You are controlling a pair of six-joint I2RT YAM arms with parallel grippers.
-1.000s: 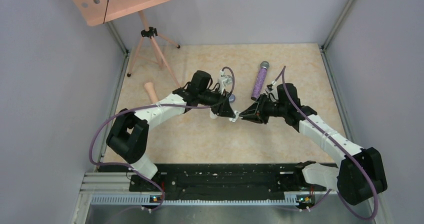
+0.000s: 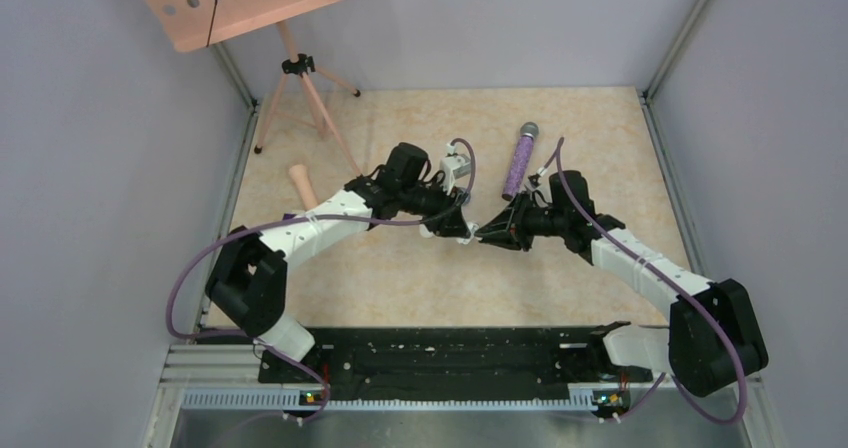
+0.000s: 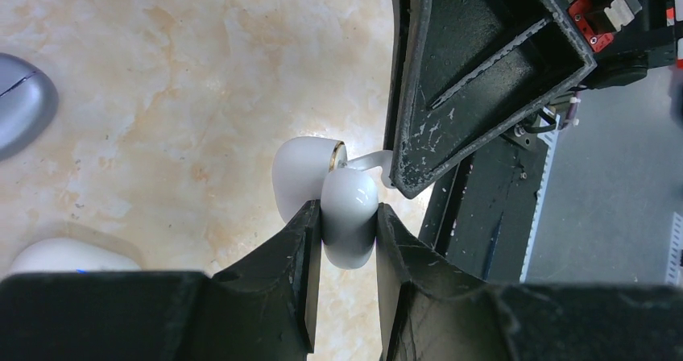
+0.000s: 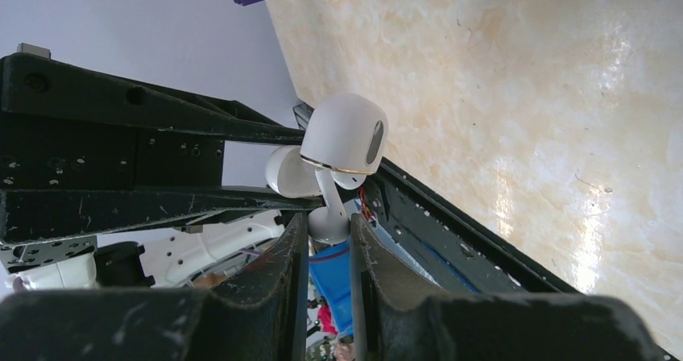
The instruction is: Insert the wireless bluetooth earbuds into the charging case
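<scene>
The white charging case [image 4: 346,131], open with a gold rim, is held above the table. My left gripper is shut on its rounded white lid part [image 3: 349,204]; the case body [image 3: 306,176] shows behind. In the right wrist view, my right gripper is shut on the round end of a white earbud [image 4: 329,222]. The earbud's stem points up to the case's rim, close to or touching it; whether it is inside the opening I cannot tell. A small white rounded piece [image 4: 349,180] peeks out beside the rim, its identity unclear.
A silver-grey rounded object [image 3: 24,103] and a white one with a blue mark [image 3: 72,256] lie near the left gripper. Behind are a purple microphone [image 2: 521,163] and a tripod [image 2: 300,65]. The front middle of the table is clear.
My right arm has shifted slightly left toward the case. The left arm has moved a little, its fingertips slightly toward the table's front. Both grips look unchanged.
</scene>
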